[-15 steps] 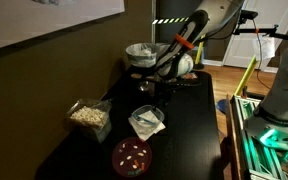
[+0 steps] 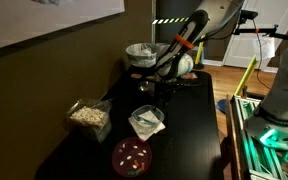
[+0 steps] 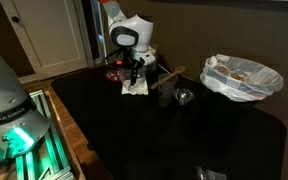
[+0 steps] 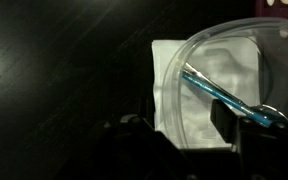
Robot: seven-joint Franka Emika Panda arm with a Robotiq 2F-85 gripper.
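Note:
A clear plastic container point(image 4: 171, 92) rests on a white napkin point(image 4: 164, 58) on the black table. Inside it lies a utensil with a blue handle point(image 4: 224, 96), its far end partly covered by a gripper finger. My gripper is open, one finger on either side of the container's near wall in the wrist view; how high it stands above the rim cannot be told. In exterior view 1 the gripper point(image 2: 164, 95) hangs just behind the container point(image 2: 146, 123). From exterior view 2 it appears over the napkin point(image 3: 135, 87).
A dark red plate point(image 2: 132, 157) with small pieces sits in front of the container. A clear tub of pale bits point(image 2: 90, 118) stands left. Farther back are a white-lined basket point(image 3: 242, 79), a metal bowl point(image 3: 184, 97) and a dark pot point(image 3: 166, 94) beside a wooden spoon. The table's right side is clear.

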